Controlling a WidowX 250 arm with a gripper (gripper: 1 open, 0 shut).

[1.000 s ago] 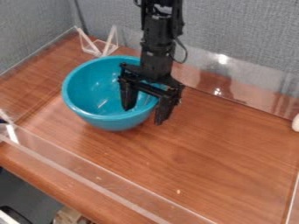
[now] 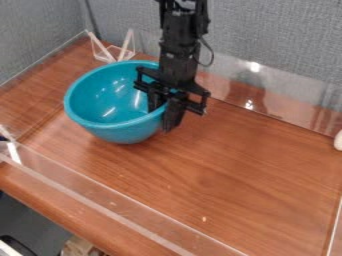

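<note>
A teal plastic bowl [image 2: 104, 108] stands on the wooden table [image 2: 234, 190] at the left centre, slightly tilted. My black gripper [image 2: 166, 108] is at the bowl's right rim, shut on that rim with its fingers reaching down over it. The fingertips are partly hidden against the dark body of the gripper.
A clear, triangular plastic piece stands behind the bowl near the back left. A clear low barrier runs along the back wall and front edge. A small white object [image 2: 337, 140] sits at the far right edge. The right half of the table is otherwise clear.
The bowl and my gripper have shifted slightly to the left over the last second, and the gripper's fingers sit differently at the rim.
</note>
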